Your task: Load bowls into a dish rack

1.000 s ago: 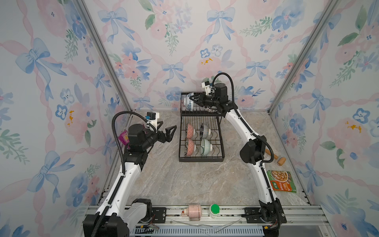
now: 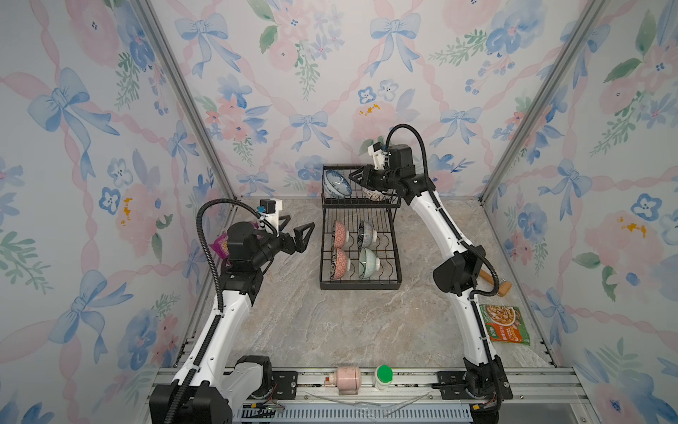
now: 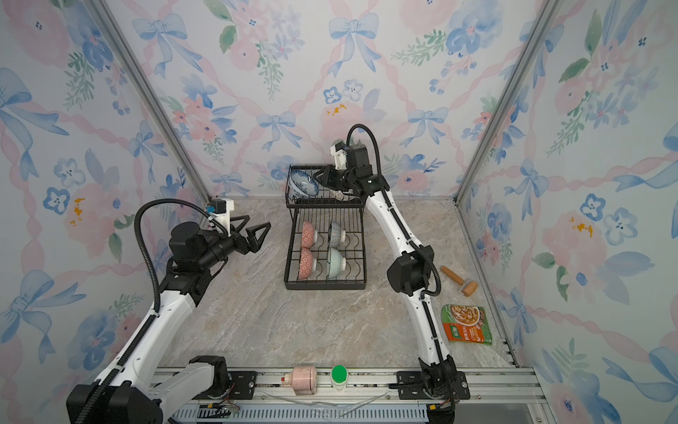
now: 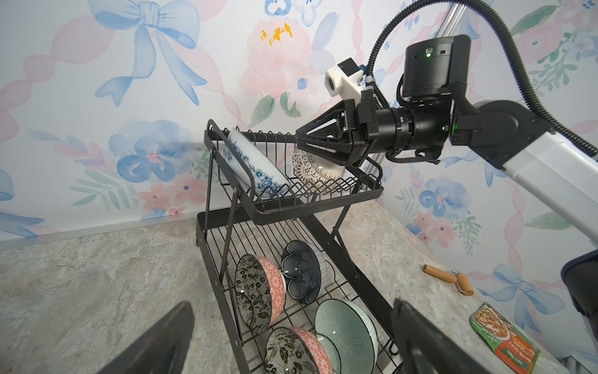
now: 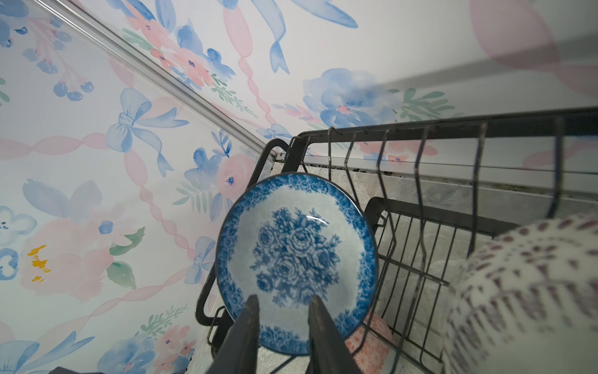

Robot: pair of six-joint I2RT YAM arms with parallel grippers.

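Note:
On the rack's upper tier, at its left end, a white-and-blue floral bowl (image 2: 338, 183) leans tilted, its patterned inside (image 5: 296, 249) facing up toward my right gripper. That gripper's fingers are apart, a narrow gap between them and nothing held; in the left wrist view its tips are a little right of the bowl. Beside it on the same tier is a white, brown-patterned bowl (image 4: 316, 169). Below, two red-patterned bowls (image 4: 260, 293), a dark grey bowl (image 4: 304, 271) and a pale green bowl (image 4: 345, 336) stand on edge. My left gripper (image 2: 300, 223) hangs open and empty left of the rack (image 2: 360, 285).
A wooden-handled tool (image 3: 455, 279) and a green food packet (image 3: 466, 323) lie at the right. A pink object (image 2: 222, 244) sits behind the left arm. The counter in front of the rack is clear.
The blue floral bowl has tipped from standing on edge to leaning back with its inside showing. My right gripper has shifted slightly to the right. The left arm has hardly moved.

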